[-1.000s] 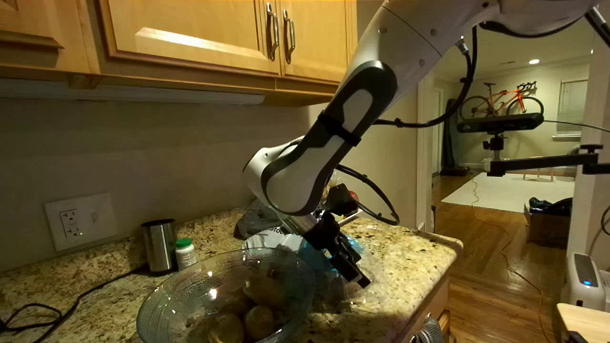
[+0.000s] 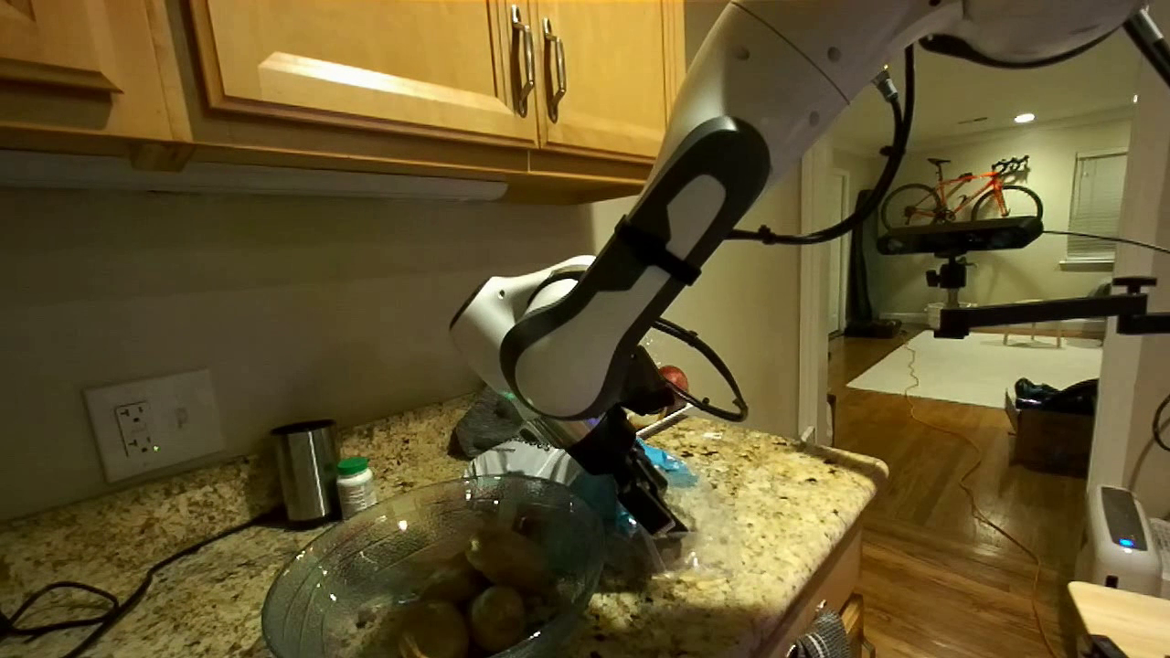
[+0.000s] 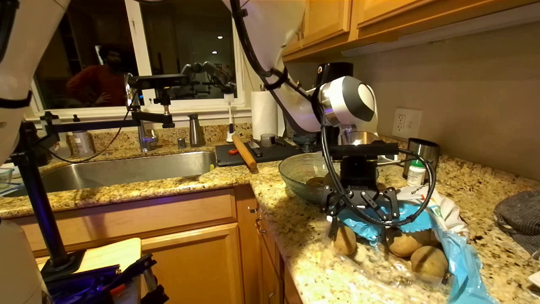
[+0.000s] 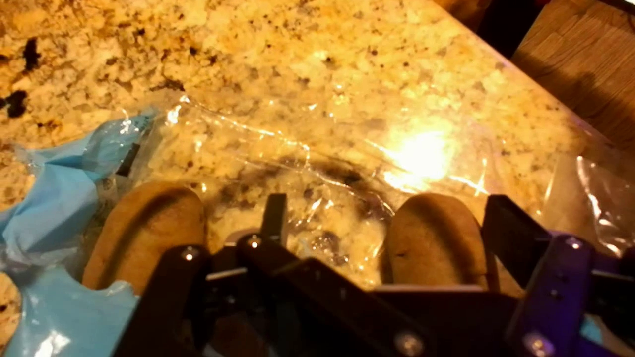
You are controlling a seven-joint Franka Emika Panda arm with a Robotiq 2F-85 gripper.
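In the wrist view my gripper is open, its two dark fingers well apart. A brown potato (image 4: 437, 244) shows between them, nearer the right finger. Another potato (image 4: 152, 229) lies outside the left finger. Both are in or beneath a clear and blue plastic bag (image 4: 56, 196); which is hard to tell. From exterior view 2, the gripper (image 3: 358, 235) hangs low over the bag, with one potato (image 3: 345, 241) by a finger and others (image 3: 429, 262) to the right. A glass bowl (image 2: 302, 581) holding several potatoes (image 2: 499, 616) stands beside the gripper (image 2: 658, 521).
A steel cup (image 2: 304, 472) and a green-capped bottle (image 2: 356, 487) stand behind the bowl. Dark cloth (image 3: 521, 218) lies at the far right. The counter's open edge (image 4: 536, 89) is close to the bag. A rolling pin (image 3: 244, 151) lies on a black mat near the sink.
In exterior view 1 my gripper has shifted left, toward the bowl, and slightly up, with its wrist tilted differently. The bowl and its potatoes look unmoved.
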